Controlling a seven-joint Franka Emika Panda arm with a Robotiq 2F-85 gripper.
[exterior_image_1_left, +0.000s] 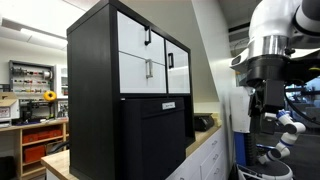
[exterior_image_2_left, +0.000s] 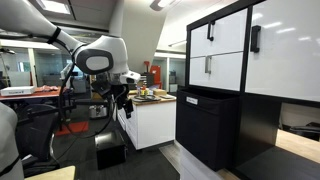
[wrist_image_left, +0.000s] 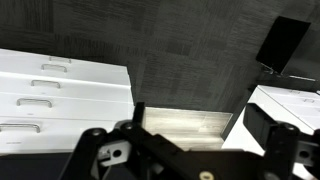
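Observation:
My gripper hangs in the air, pointing down, well apart from the black cabinet. In the wrist view its two dark fingers stand wide apart, with only floor and counter far below between them. The black cabinet carries two white drawers with handles and a white door. Below these, a black front or bin shows at the cabinet's lower part; whether it is pulled out I cannot tell. In exterior view 1 the gripper appears to the cabinet's right.
White counter drawers with metal handles lie below, seen from above. A dark box stands on the dark floor. Behind my arm is a counter with small items. Open space surrounds the gripper.

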